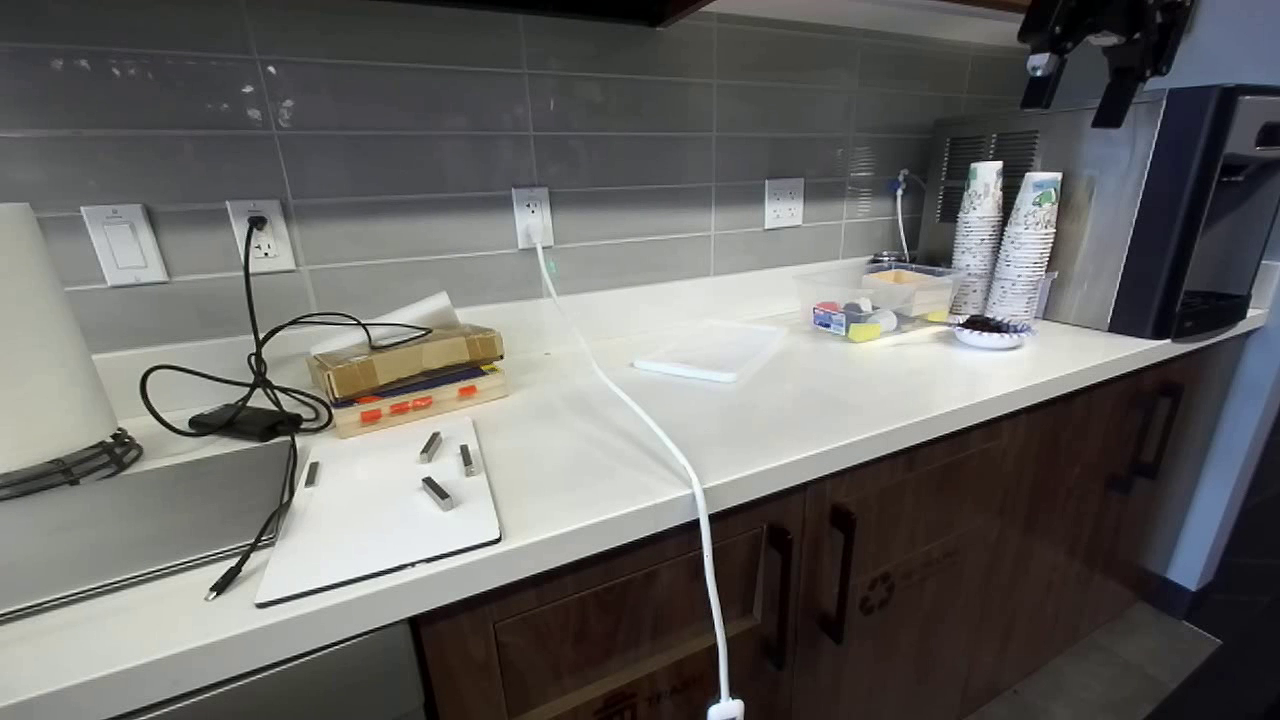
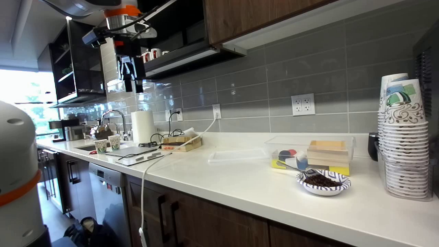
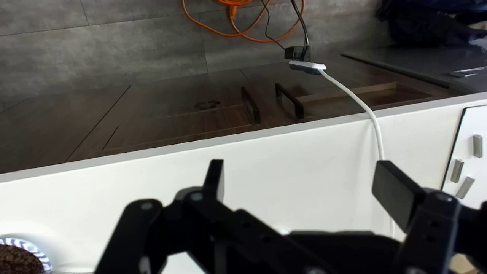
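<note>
High above the counter, clear of everything on it, my gripper (image 1: 1076, 108) hangs at the upper right of exterior view 1. In the wrist view its two fingers (image 3: 396, 194) stand wide apart, and nothing is between them; the gripper is open. On the right part of the counter, a patterned bowl (image 2: 323, 183) of dark bits has a fork (image 2: 293, 166) resting on its rim. Behind it stands a clear plastic bin (image 2: 309, 154) with several items in it. A white lid (image 1: 708, 350) lies flat farther left. Several small metal bars (image 1: 438, 492) rest on a white board (image 1: 372, 528).
Tall stacks of paper cups (image 2: 405, 144) stand near the counter's right end. A white cable (image 1: 636, 408) runs from the wall over the front edge. Cardboard boxes (image 1: 414, 366), a black cord (image 1: 258, 348) and a paper towel roll (image 1: 48, 336) occupy the left. Mid-counter is mostly bare.
</note>
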